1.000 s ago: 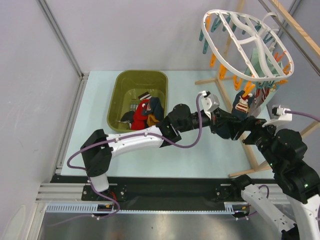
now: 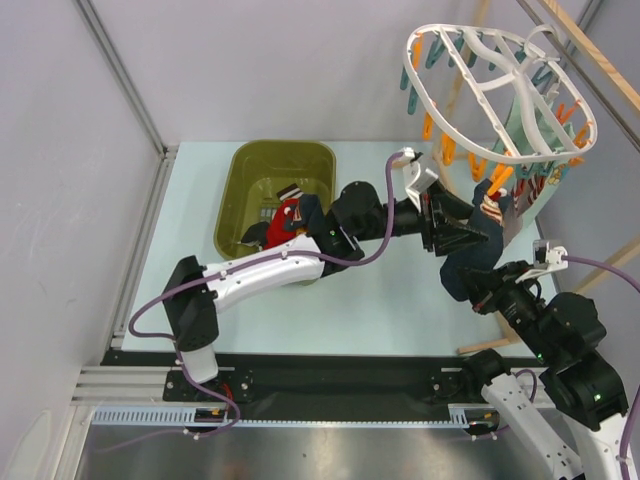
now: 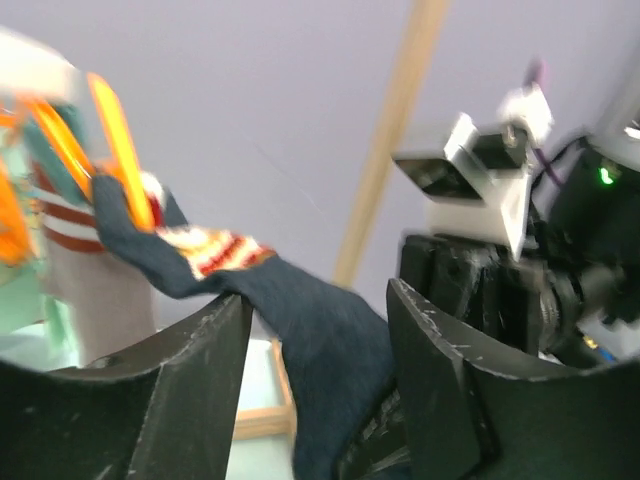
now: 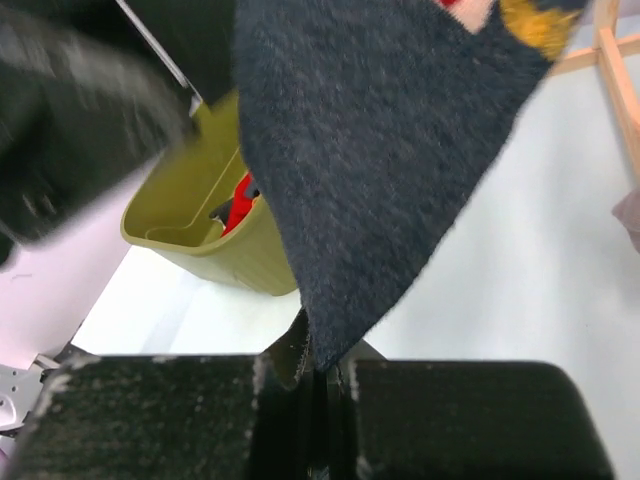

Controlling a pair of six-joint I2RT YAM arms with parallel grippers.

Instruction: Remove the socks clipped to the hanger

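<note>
A dark navy sock (image 2: 475,262) with a patterned cuff (image 3: 225,250) hangs from the hanger (image 2: 460,125). An orange clip (image 3: 122,150) grips its top. My left gripper (image 2: 470,222) is open beside the upper sock; in the left wrist view its fingers (image 3: 225,345) stand apart, with sock showing in the gap. Low on the sock, my right gripper is shut on its narrow end, which runs down between the fingers in the right wrist view. A greyish striped sock (image 3: 95,270) hangs behind, partly hidden by the clips.
The olive bin (image 2: 228,190) on the white table (image 2: 375,310) holds several red and dark socks (image 2: 285,222). Wooden stand legs (image 2: 485,347) reach over the table at right. Both arms are close together around the sock.
My left fingers have spread apart near the upper sock. The right gripper moved down, now shut at the sock's lower end. The hanger has shifted slightly right.
</note>
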